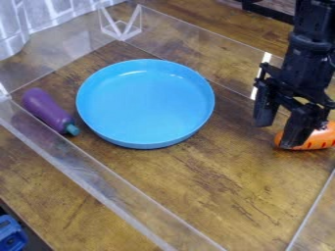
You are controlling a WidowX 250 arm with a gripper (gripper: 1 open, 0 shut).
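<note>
My black gripper (pixel 283 125) is at the right, pointing down just above and against an orange carrot-like object (pixel 309 135) on the wooden table (pixel 183 196); whether its fingers are open or shut on it is unclear. A blue plate (pixel 144 98) lies in the middle left. A purple eggplant-like toy (pixel 47 110) with a teal tip lies further left.
Clear plastic walls border the table at the left, back and right. A blue object (pixel 8 235) sits at the bottom left corner. The wood in front of the plate is clear.
</note>
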